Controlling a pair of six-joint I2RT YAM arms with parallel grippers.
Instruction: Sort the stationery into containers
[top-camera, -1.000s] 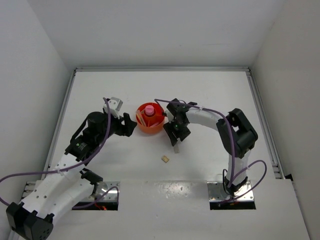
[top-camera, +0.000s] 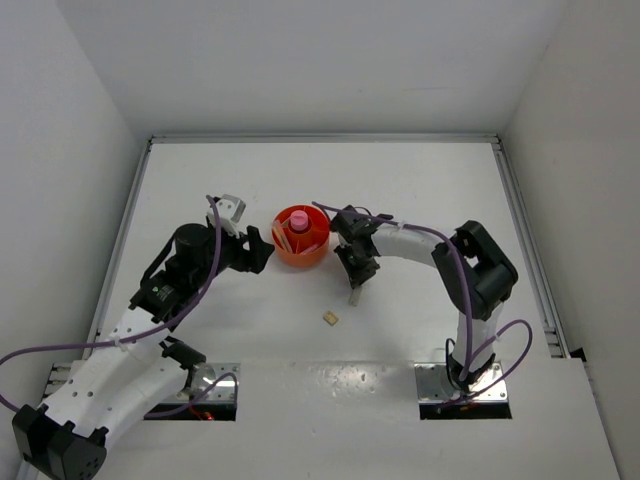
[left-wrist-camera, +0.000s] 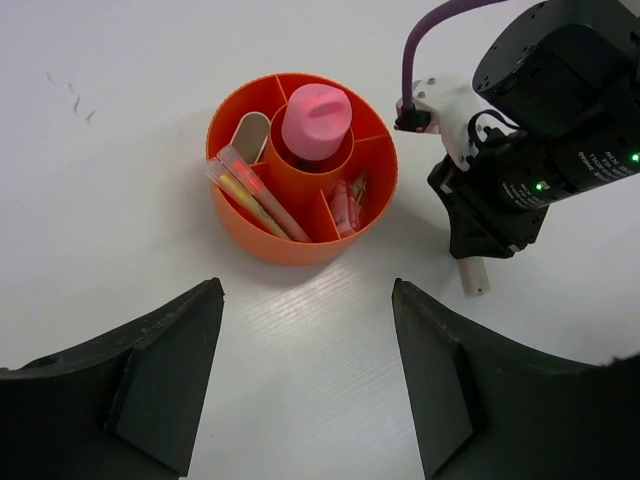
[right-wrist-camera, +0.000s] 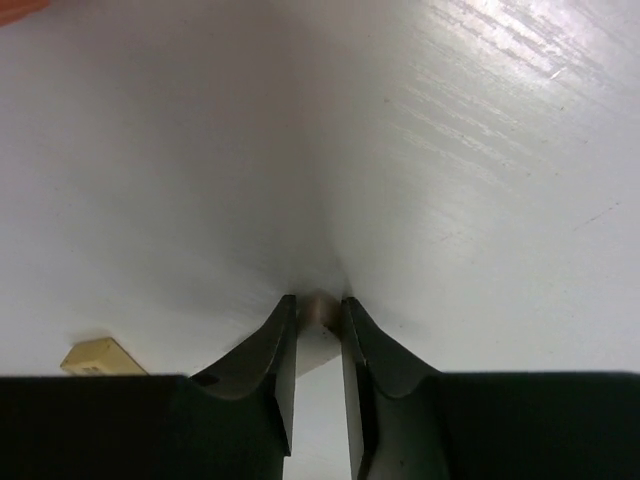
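Low over the table, my right gripper (top-camera: 357, 284) is shut on one end of a small pale stick-like item (top-camera: 355, 297). In the right wrist view that item (right-wrist-camera: 317, 345) shows between the fingertips, its lower part hidden behind them. Left of the right gripper stands the round orange divided container (left-wrist-camera: 280, 250), holding a pink cylinder (left-wrist-camera: 316, 122), clear tubes with coloured insides (left-wrist-camera: 262, 190) and other small pieces. A small tan block (top-camera: 330, 318) lies on the table in front. My left gripper hangs open and empty, left of the container.
Purple cables (top-camera: 455, 250) run along both arms. The right arm (top-camera: 410, 245) reaches across the table beside the container. White table surface (top-camera: 215, 320) is bare at the front left and along the back.
The right gripper's fingers have closed from open onto the pale item. The item has shifted slightly to the right. The left arm has stayed still.
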